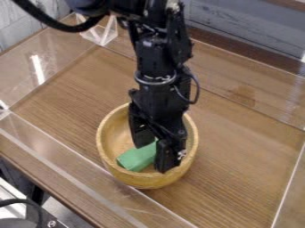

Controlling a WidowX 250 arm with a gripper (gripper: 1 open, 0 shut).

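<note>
My black gripper (159, 147) is lowered into a round tan bowl (149, 178) at the centre of the camera view, its fingers apart. Inside the bowl a green object (136, 158) lies under and beside the gripper, partly hidden by it. Whether the fingers touch it I cannot tell.
The wooden table (238, 169) is clear to the right and at the left. A clear plastic item stands at the back left, partly behind a cable. A white panel borders the back right.
</note>
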